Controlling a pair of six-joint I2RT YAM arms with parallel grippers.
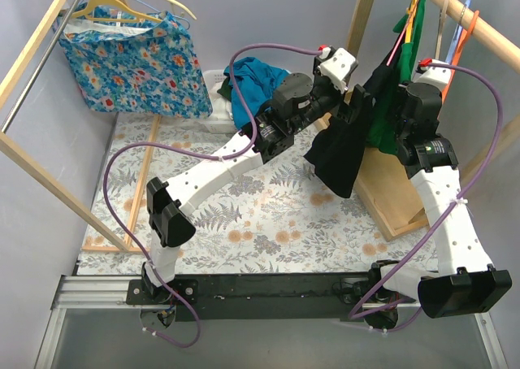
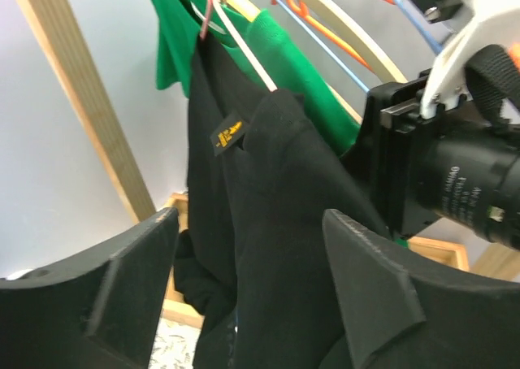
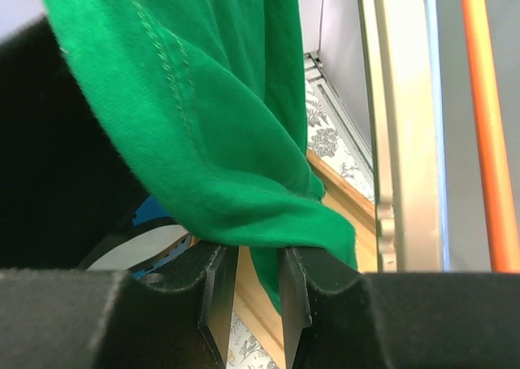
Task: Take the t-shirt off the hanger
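Observation:
The black t-shirt point(image 1: 340, 154) hangs at the right rack, still on a pink hanger point(image 2: 242, 42), its neck label point(image 2: 229, 133) facing the left wrist camera. My left gripper is open, its fingers point(image 2: 134, 275) wide apart with the black cloth in front of and between them, not clamped. Beside the black shirt hangs a green t-shirt point(image 1: 385, 121). From the right side my right gripper reaches to it and is shut on a green fold point(image 3: 268, 223) near its fingertips. The exact pinch is partly hidden by the cloth.
Empty hangers, one of them orange point(image 3: 490, 133), hang close to the right arm under the wooden rail point(image 1: 479, 32). A white basket point(image 1: 218, 121) with teal cloth point(image 1: 258, 80) stands at the back. Blue floral cloth point(image 1: 134, 68) hangs at left. The patterned floor in the middle is clear.

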